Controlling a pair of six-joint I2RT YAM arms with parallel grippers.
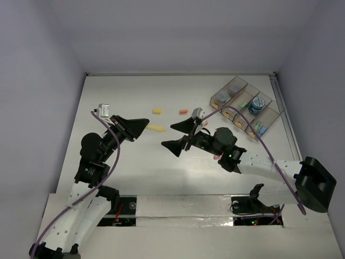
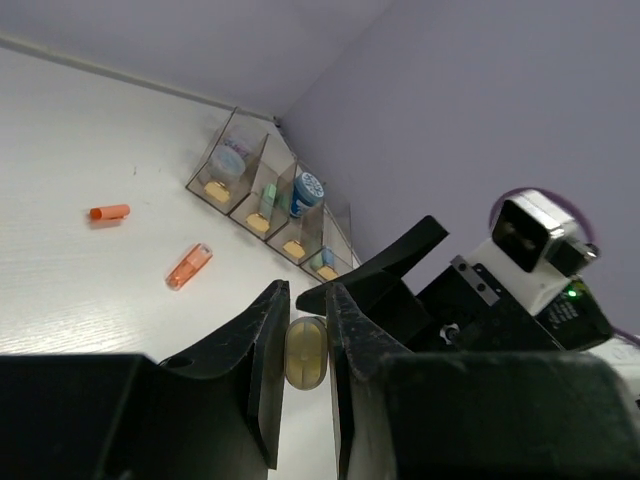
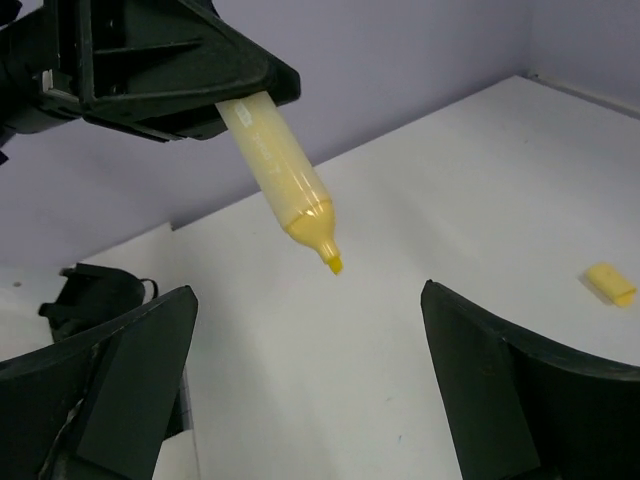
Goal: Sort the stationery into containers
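A yellow marker (image 1: 156, 128) without its cap is gripped by my left gripper (image 1: 147, 122); the left wrist view shows the marker's end (image 2: 306, 355) pinched between the fingers. In the right wrist view its pale barrel (image 3: 275, 160) slants down to a yellow tip. My right gripper (image 1: 167, 136) is open and empty, just right of the tip. A small yellow piece (image 1: 157, 111), perhaps a cap, and an orange one (image 1: 183, 111) lie behind on the table. An orange marker-like item (image 2: 188, 266) lies further right, mostly under the right arm in the top view.
A clear compartment box (image 2: 228, 210) stands at the back right, with green and blue pieces and a blue-lidded jar (image 1: 256, 104) inside. The right arm extends in front of it. The table's back left and middle front are clear.
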